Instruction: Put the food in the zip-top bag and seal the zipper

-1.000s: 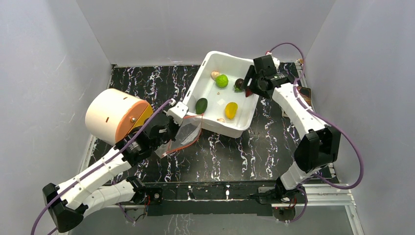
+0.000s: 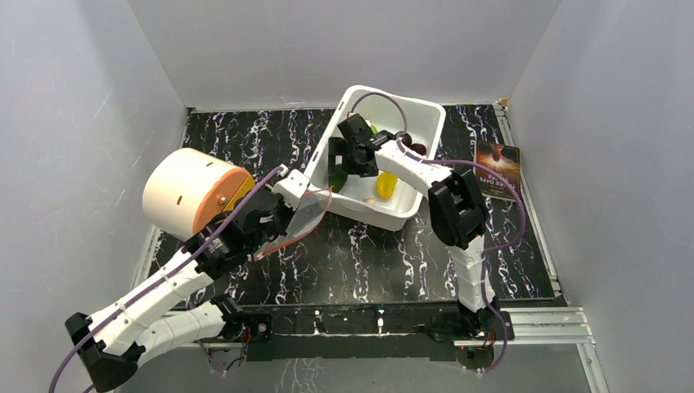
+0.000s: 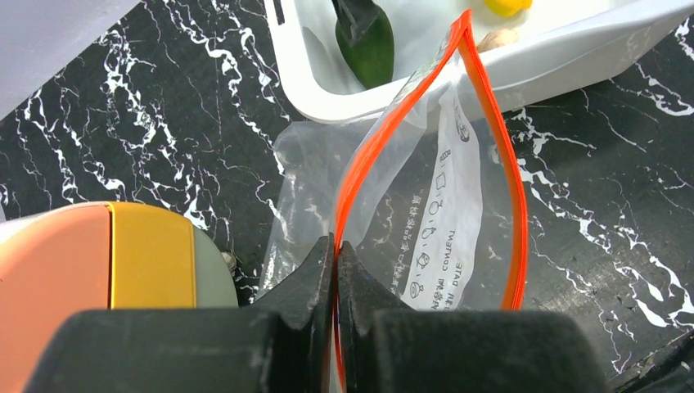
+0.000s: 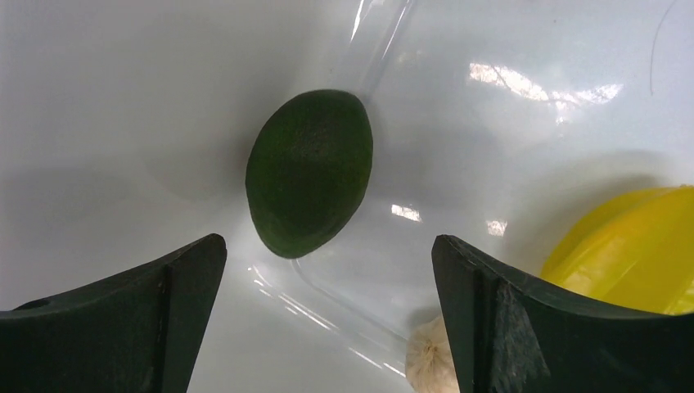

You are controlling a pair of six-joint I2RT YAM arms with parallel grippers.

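Observation:
A clear zip top bag with an orange zipper edge hangs with its mouth spread, beside the bin's near left corner. My left gripper is shut on the bag's edge, where the orange strip runs between its fingertips. In the white bin lies a dark green avocado. Over it, my right gripper stands open, the avocado showing between and beyond its fingers with a gap on both sides. A yellow food piece rests to its right, and a garlic-like bulb is partly hidden by the right finger.
The white bin also holds dark round pieces at its far right. A cream and orange cylinder stands left of my left gripper. A book lies at the right. Front-middle table is clear.
My right gripper has swept left from the bin's right side to above the avocado. The left gripper has shifted slightly left and down with the bag; the food looks unmoved.

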